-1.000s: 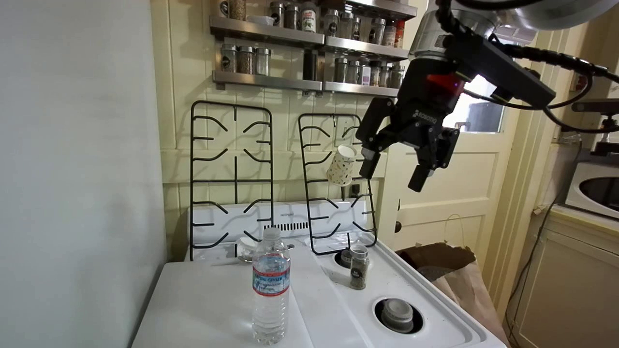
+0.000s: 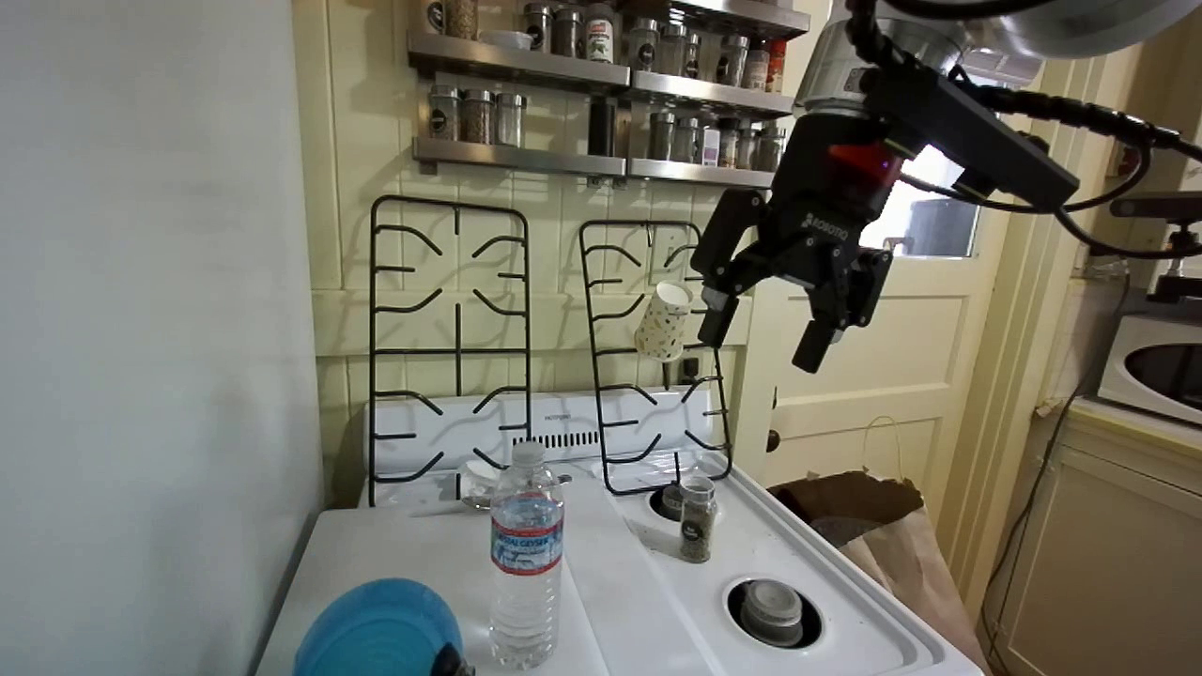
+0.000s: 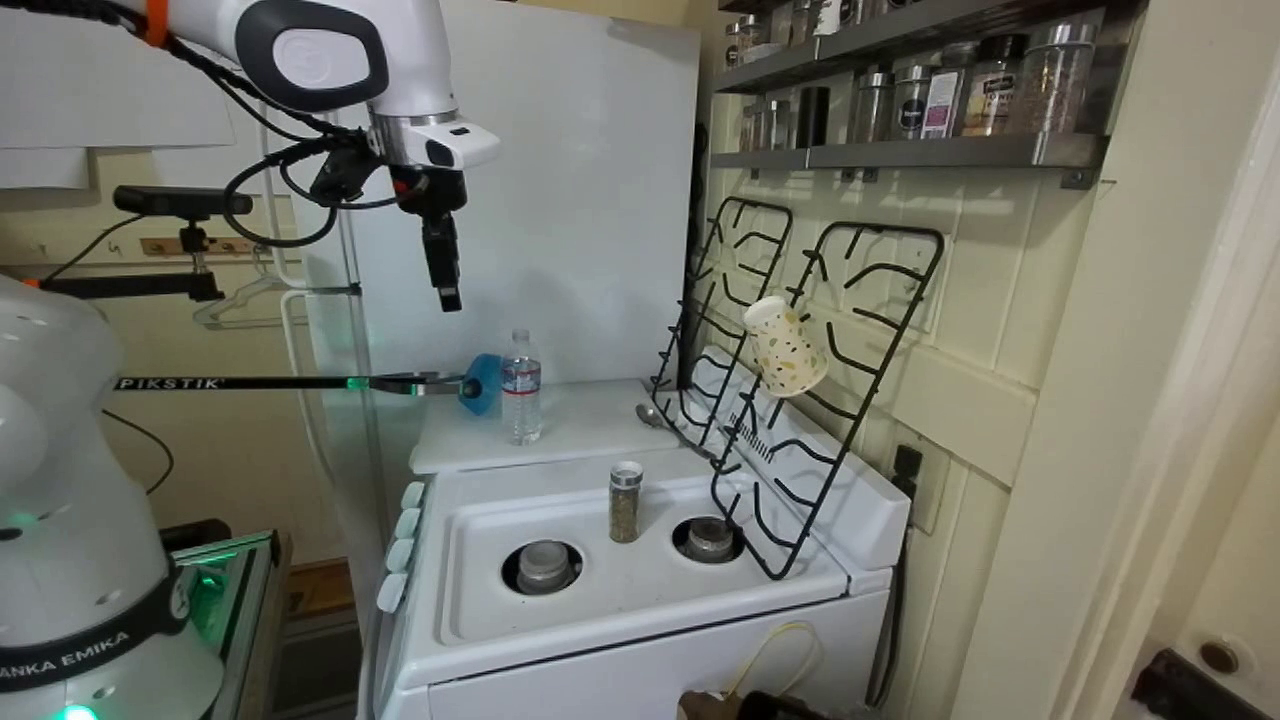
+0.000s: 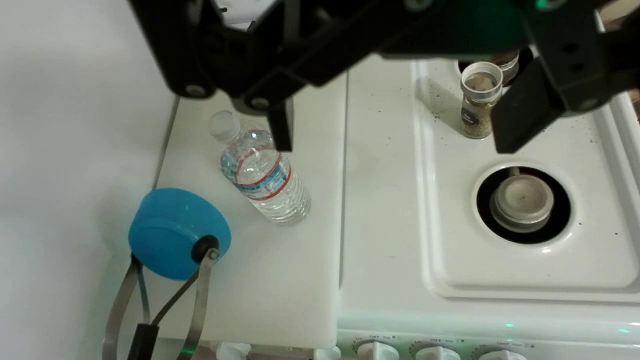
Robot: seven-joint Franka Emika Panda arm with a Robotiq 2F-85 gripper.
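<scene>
My gripper [image 2: 762, 342] hangs high above the stove with its two fingers spread wide and nothing between them. In the wrist view the fingers [image 4: 280, 125] show at the upper edge, well above the stove surface. A clear water bottle [image 2: 527, 563] with a blue and red label stands upright on the white cover at the left. Close beside it, a blue cup or bowl [image 4: 177, 231] is held by a grabber tool [image 3: 288, 384] reaching in from the side. A glass spice jar [image 3: 625, 502] stands on the stovetop near the burners.
Two black grates [image 2: 451, 351] lean upright against the back, and a speckled cup [image 3: 783, 348] hangs on one. Burners [image 4: 522, 203] sit bare. Spice shelves [image 2: 518, 68] line the wall. A paper bag [image 2: 913, 563] stands right of the stove.
The blue cup or bowl has come into exterior view 1 at the lower left, beside the bottle. My arm and gripper look unmoved, and the bottle and jar stay in place.
</scene>
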